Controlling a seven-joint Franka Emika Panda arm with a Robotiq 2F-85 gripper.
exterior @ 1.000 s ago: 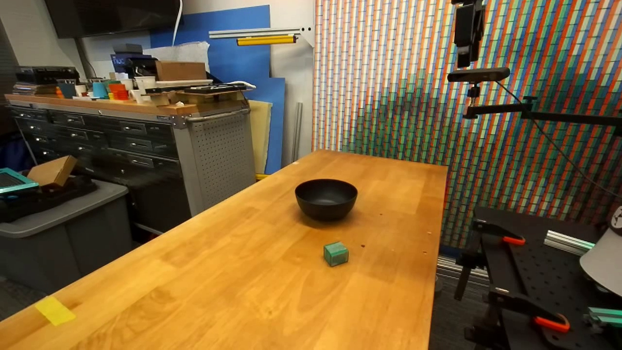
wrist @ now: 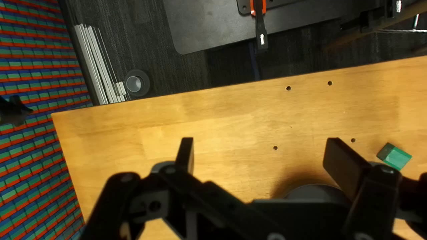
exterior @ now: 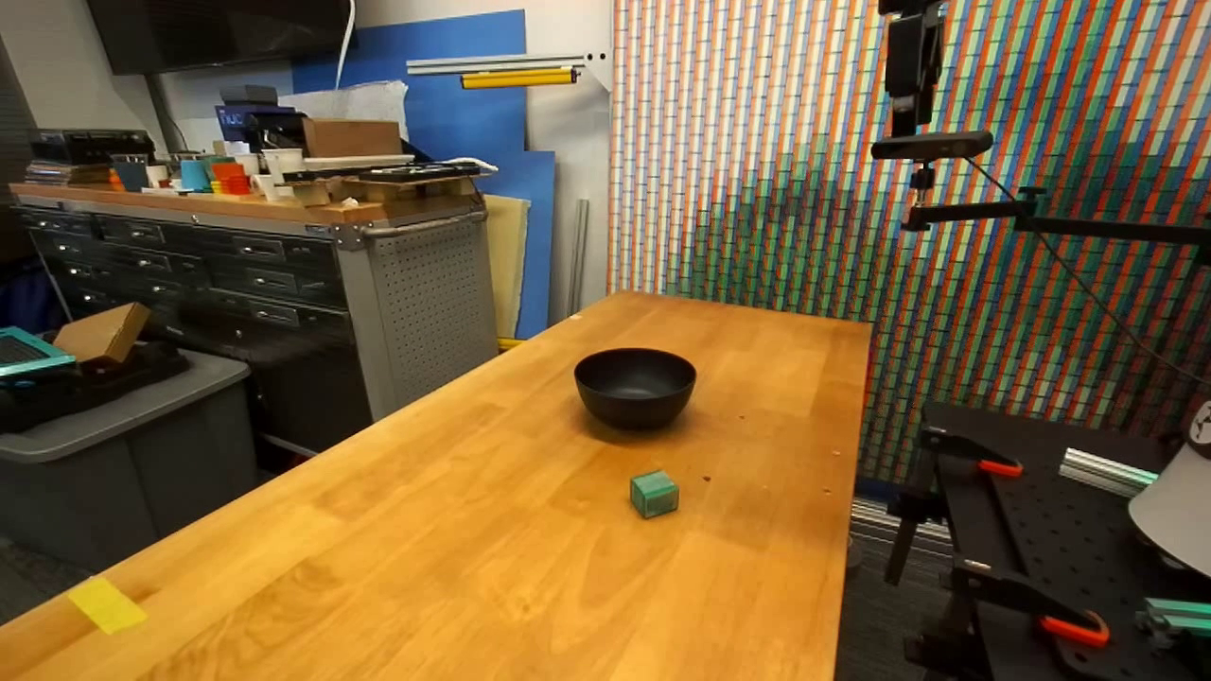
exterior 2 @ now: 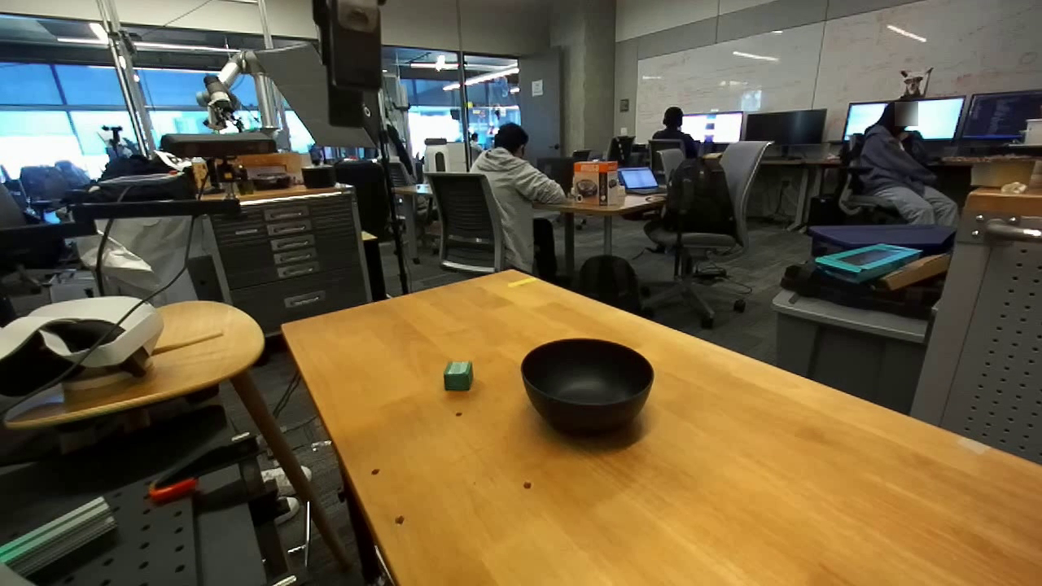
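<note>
A small green cube (exterior: 655, 495) rests on the bare wooden table, a short way from a black bowl (exterior: 635, 388) that stands upright. In exterior view 2 the same cube (exterior 2: 458, 376) lies left of the bowl (exterior 2: 587, 385), the two apart. My gripper is open high above the table, its fingers wide apart with only tabletop visible between them. From the wrist, the cube (wrist: 394, 156) shows past the right finger, and the bowl (wrist: 318, 193) is mostly hidden behind the gripper body. At the top of exterior view 1, part of the gripper (exterior: 905, 118) is visible.
The wooden table (exterior: 454, 511) is otherwise clear, apart from yellow tape (exterior: 107, 605) near one edge and a few small holes. A camera on a bracket (exterior: 932, 146) stands beside the table. A black side table (exterior: 1056, 522) with clamps adjoins its right side.
At the top of exterior view 1, the dark arm end has shifted very slightly. The cube and bowl have not moved.
</note>
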